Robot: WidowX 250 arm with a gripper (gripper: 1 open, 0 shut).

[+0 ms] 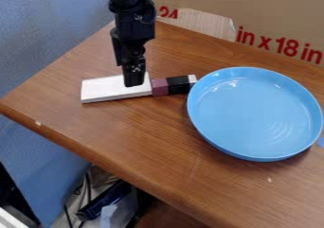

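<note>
The black gripper [133,73] hangs from the top left and points down, its fingertips at or just over a white flat bar [104,90]. Whether it is open or shut, or touches the bar, I cannot tell. A short maroon-and-black piece [172,84] lies at the bar's right end. To the right of these, a light blue plate [255,114] rests on the wooden table [139,156].
A cardboard box [272,19] with red print stands along the back. The table's left edge borders a blue padded surface [38,52], with clutter below the front-left edge. The table's front middle is clear.
</note>
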